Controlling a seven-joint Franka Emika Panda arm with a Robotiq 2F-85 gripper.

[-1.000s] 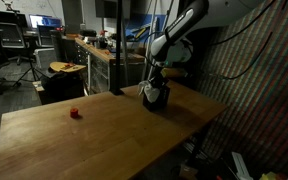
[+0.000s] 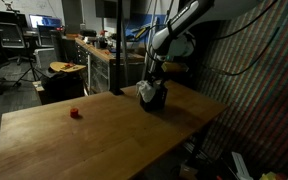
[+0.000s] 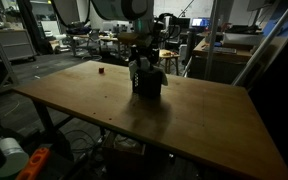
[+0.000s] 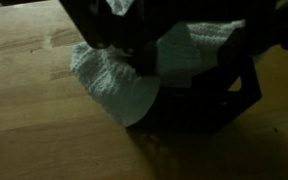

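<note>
A black open-topped container (image 2: 157, 100) stands on the wooden table, with a crumpled white cloth or paper (image 2: 145, 91) at its top. In exterior view 2 the white cloth (image 3: 137, 67) rises above the rim of the black container (image 3: 147, 84). My gripper (image 2: 163, 77) points down directly over it. Up close in the wrist view, the cloth (image 4: 114, 84) spreads out below the dark fingers and hangs over the container's left side. Dim light hides the fingertips, so neither their spacing nor any grip on the cloth can be made out.
A small red object (image 2: 74, 113) sits alone toward the table's left side. Most of the wooden tabletop (image 2: 84, 145) is bare. Behind the table are a dark post (image 2: 117, 50), desks and office chairs.
My gripper and arm have shifted slightly over the container, and a little more of the white cloth shows above the rim. The container and red object look unmoved.
</note>
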